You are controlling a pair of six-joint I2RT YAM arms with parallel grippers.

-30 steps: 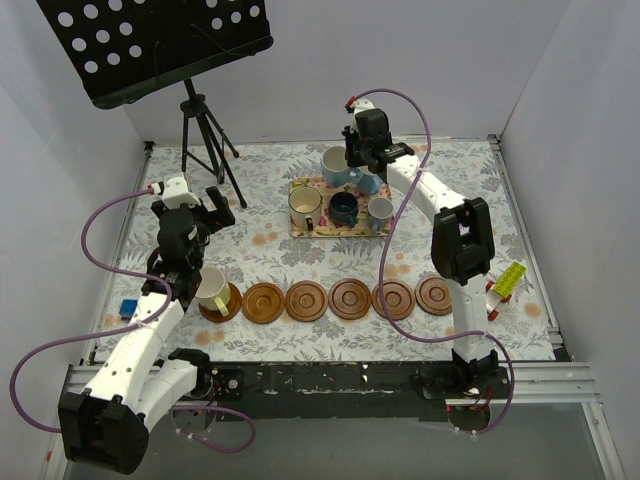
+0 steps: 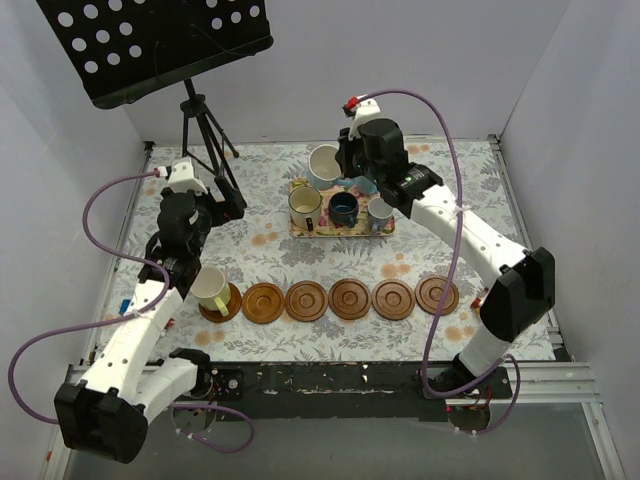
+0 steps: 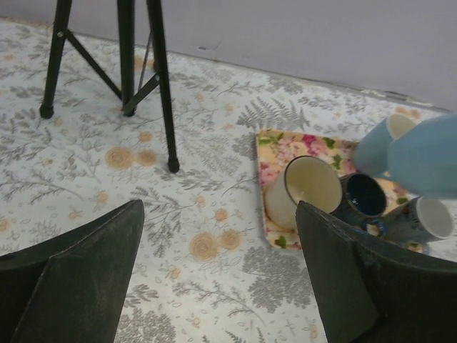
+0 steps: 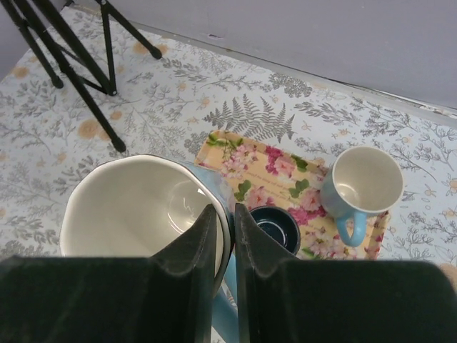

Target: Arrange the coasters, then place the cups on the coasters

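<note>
My right gripper is shut on the wall of a large light-blue cup (image 4: 136, 207) with cream inside, held raised above the floral tray (image 4: 253, 164) at the top view's upper middle (image 2: 323, 166). My left gripper is open and empty, over the left side of the table. A row of wooden coasters (image 2: 349, 298) lies along the front; a cream mug (image 2: 210, 289) stands on the leftmost one.
The tray also holds a cream cup (image 2: 305, 206), a dark mug (image 2: 342, 208) and smaller blue cups (image 4: 360, 182). A black music stand (image 2: 195, 110) stands back left. The table between tray and coasters is clear.
My right gripper and arm have moved up and toward the front, lifting the cup from the tray and shifting it slightly left. The left arm is almost unchanged.
</note>
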